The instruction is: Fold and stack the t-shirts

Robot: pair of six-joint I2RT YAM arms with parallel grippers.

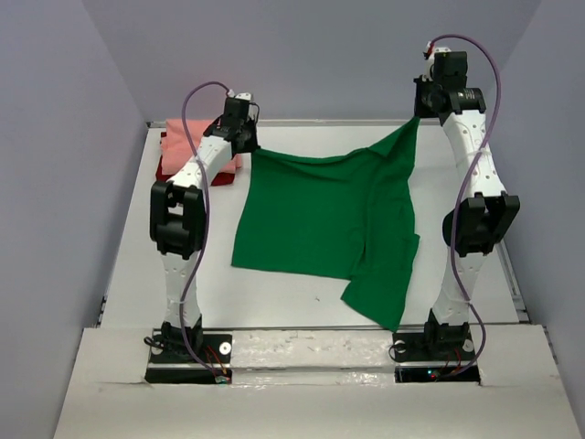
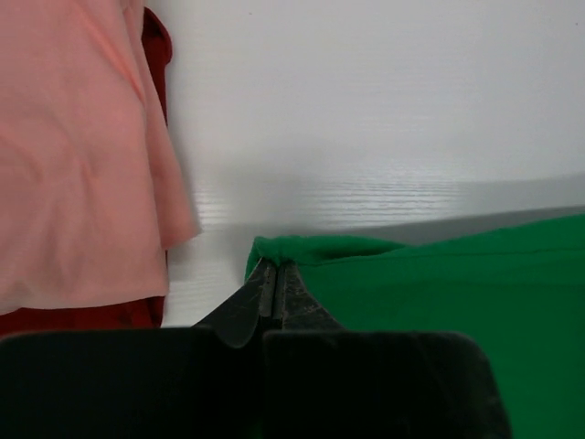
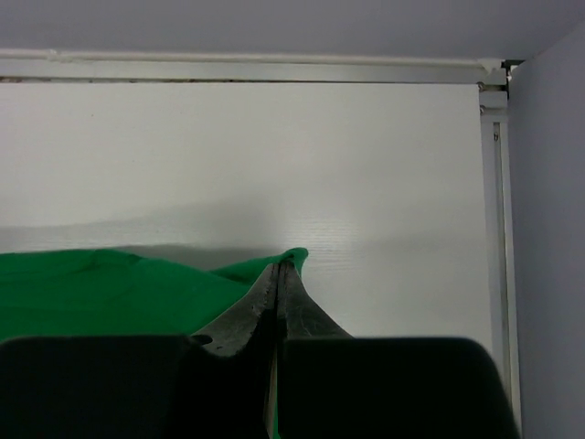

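A green T-shirt (image 1: 302,224) lies spread over the white table, its top edge stretched between my two grippers. My left gripper (image 1: 254,146) is shut on its upper left corner, beside the folded clothes. My right gripper (image 1: 419,112) is shut on the upper right corner at the back, which looks slightly raised. The lower right part of the shirt is uneven, with a flap toward the front edge. A pink shirt (image 1: 183,137) lies on a red one (image 2: 110,315) at the back left.
Grey walls (image 3: 558,210) bound the table on the back and sides. Bare table (image 3: 393,165) shows to the right of the green shirt and at the left front.
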